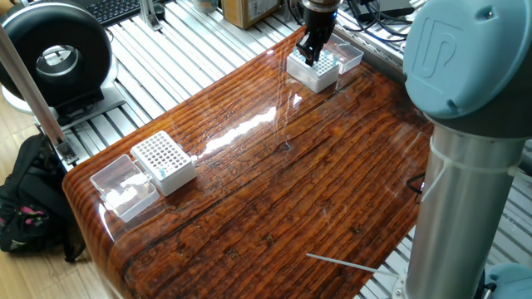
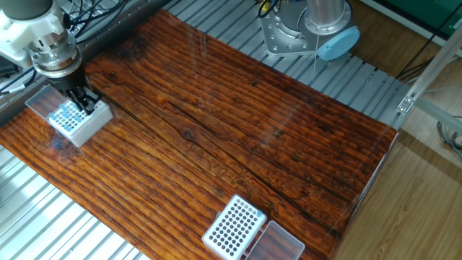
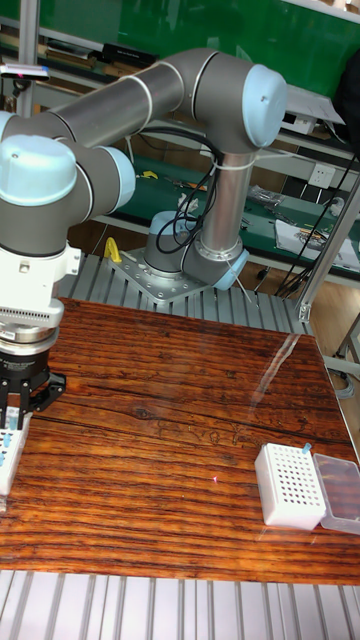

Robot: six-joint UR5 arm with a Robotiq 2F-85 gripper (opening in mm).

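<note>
A white tip rack (image 1: 312,80) with several blue tips in its holes stands at the table's far end in exterior view 1, and at the left in exterior view 2. Straight down over this rack points my gripper (image 1: 310,61), its black fingertips at the rack's top. In exterior view 3 a blue tip (image 3: 13,418) shows by the fingers, but whether they grip it is unclear. A second white rack (image 2: 234,227) is at the other end of the table. Its holes look mostly empty, with a blue tip (image 2: 259,214) near one corner.
Clear open lids lie beside both racks: one lid (image 1: 126,188) by the mostly empty rack, the other lid (image 1: 350,56) behind the rack under my gripper. Bare glossy wooden table (image 2: 216,130) lies between the racks. The arm's base (image 3: 160,279) stands beyond the table edge.
</note>
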